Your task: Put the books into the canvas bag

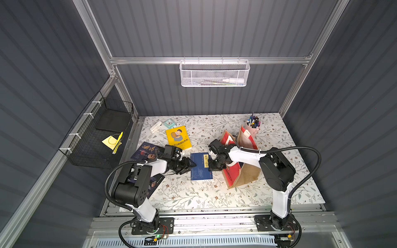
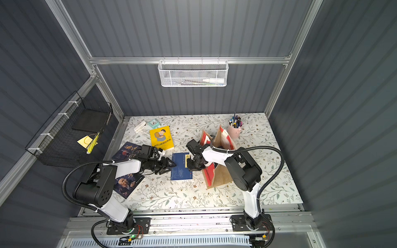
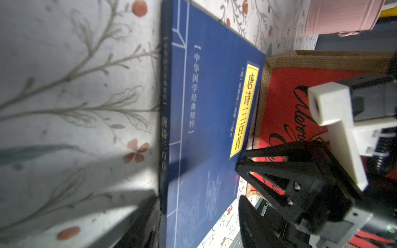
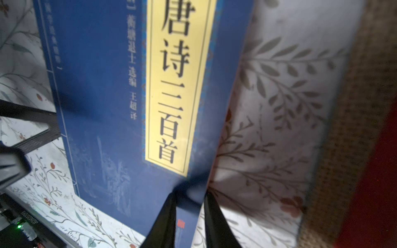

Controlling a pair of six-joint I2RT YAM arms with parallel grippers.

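Observation:
A blue book (image 1: pixel 200 169) with a yellow title label lies on the table between my grippers. My left gripper is at its spine side, fingers (image 3: pixel 252 219) apart, with the spine between them. My right gripper is shut on the label-side edge of the blue book. The canvas bag (image 1: pixel 246 177), red with dark lettering on its outer face, lies just right of the book, under my right arm. A yellow book (image 1: pixel 178 138) lies behind; dark books (image 1: pixel 144 148) lie at the left, partly hidden by my left arm.
A pink pen cup (image 1: pixel 253 127) stands at back right, a white item (image 1: pixel 156 126) and teal item (image 1: pixel 169 123) at back left. A black wire basket (image 1: pixel 86 153) hangs left, a white one (image 1: pixel 214 76) at the back. The front table is mostly clear.

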